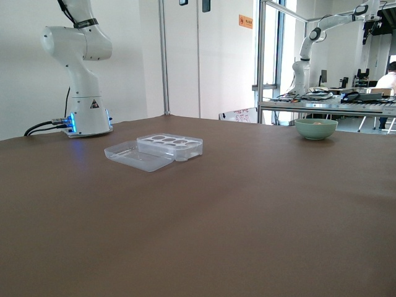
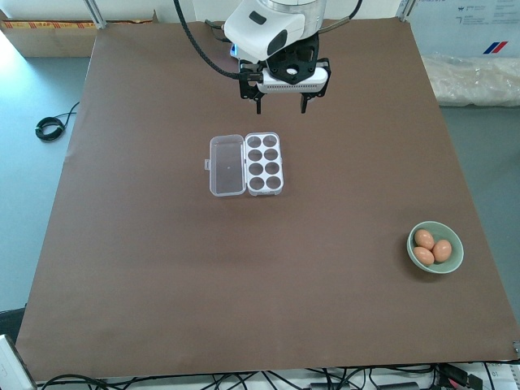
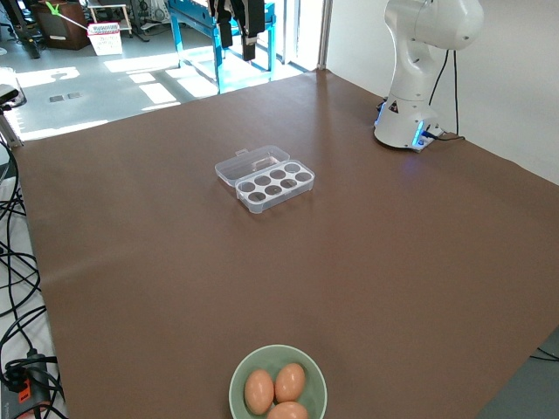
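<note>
My gripper (image 2: 280,104) hangs at the back of the table in the left view, its two black fingers apart with nothing between them; in the right view it (image 3: 236,35) shows at the top edge. An open clear egg box (image 2: 264,164) lies mid-table, its cups empty and its lid to one side; it also shows in the top view (image 1: 170,145) and right view (image 3: 274,185). Right of it in the left view sits a green bowl (image 2: 435,266) with three brown eggs (image 2: 441,249), also seen in the right view (image 3: 290,382).
The brown tabletop (image 2: 244,284) is otherwise clear. Cables (image 2: 89,380) run along its outside edge in the left and right views. The white arm base (image 3: 406,122) stands at the table's edge.
</note>
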